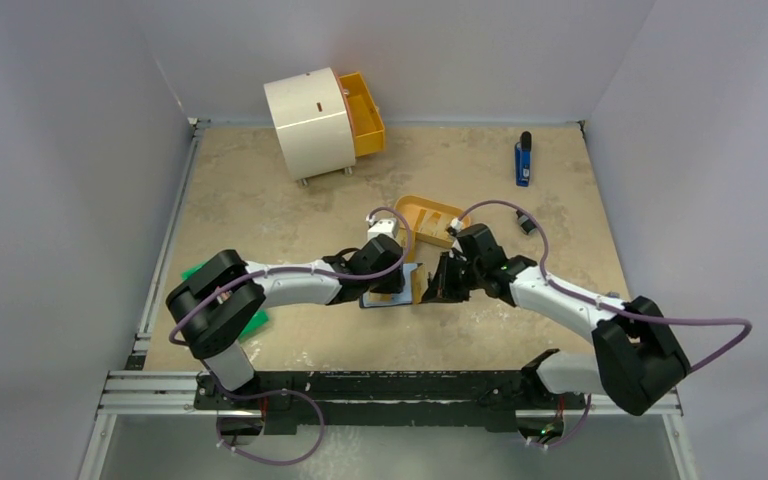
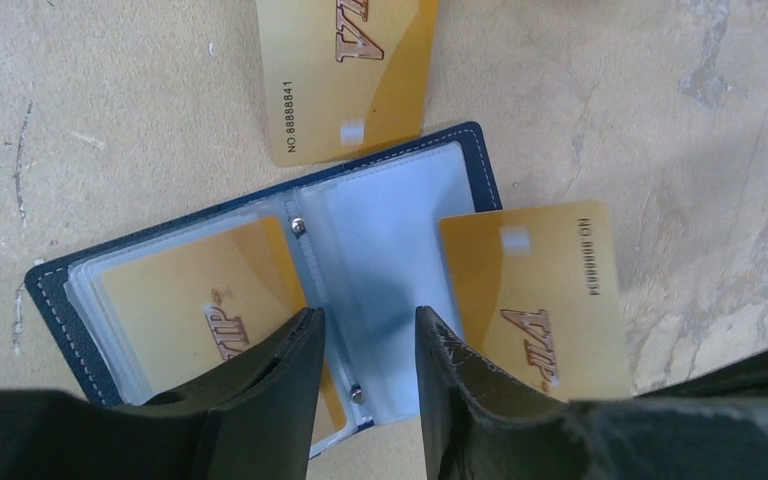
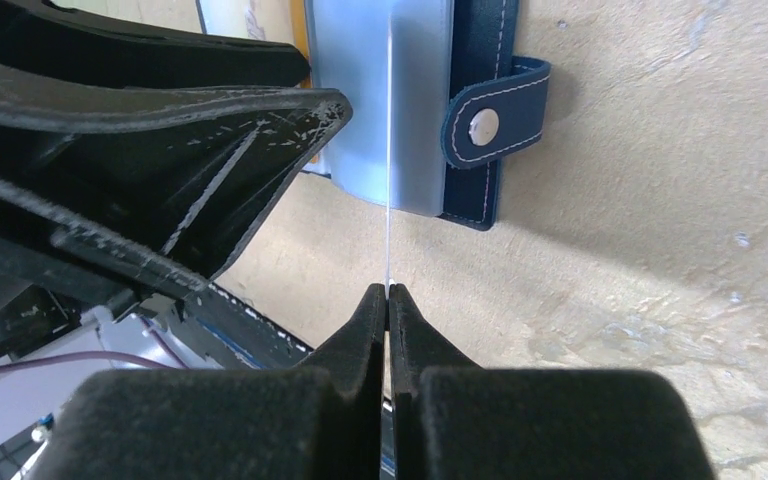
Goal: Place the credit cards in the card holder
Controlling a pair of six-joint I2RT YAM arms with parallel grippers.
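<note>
The dark blue card holder (image 2: 390, 260) lies open on the table, with a gold card (image 2: 190, 300) in its left clear pocket. Over it, my left gripper is partly open, nothing visible between its fingers. At the holder's right edge, a second gold card (image 2: 540, 300) overlaps the right pocket; whether it has entered the pocket I cannot tell. My right gripper is shut on that card, which shows edge-on as a thin line in the right wrist view. Another gold card (image 2: 350, 80) lies at the holder's far edge.
An orange tray (image 1: 416, 204) with cards sits behind the grippers. A white rounded cabinet (image 1: 310, 125) with a yellow drawer stands at the back; a blue object (image 1: 523, 165) lies at back right. Green pieces (image 1: 254, 322) are partly hidden under the left arm.
</note>
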